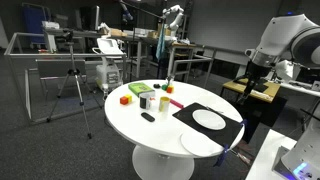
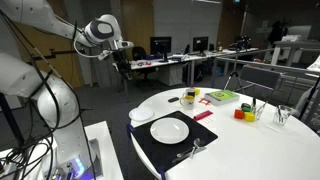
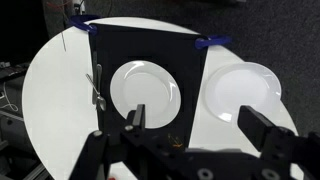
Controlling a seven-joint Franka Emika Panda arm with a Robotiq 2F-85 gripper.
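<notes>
A white plate [image 3: 145,94] lies on the black mat [image 3: 195,70] on the round white table. Beside it on the mat are a fork and spoon [image 3: 97,88], also seen as cutlery [image 2: 188,151] in the second exterior view. A second white plate [image 3: 242,90] rests mostly on the bare tabletop by the mat's edge. High over the table's edge, my gripper [image 1: 243,93] is clear of everything. In the wrist view its fingers [image 3: 137,117] stand wide apart, open, with nothing held between them.
Mugs [image 1: 164,104], a red object [image 2: 204,100], a green box [image 2: 222,96] and small coloured blocks [image 2: 250,111] occupy the table's other side. A dark object [image 1: 148,117] lies near the rim. Blue clamps [image 3: 212,42] grip the mat's edge.
</notes>
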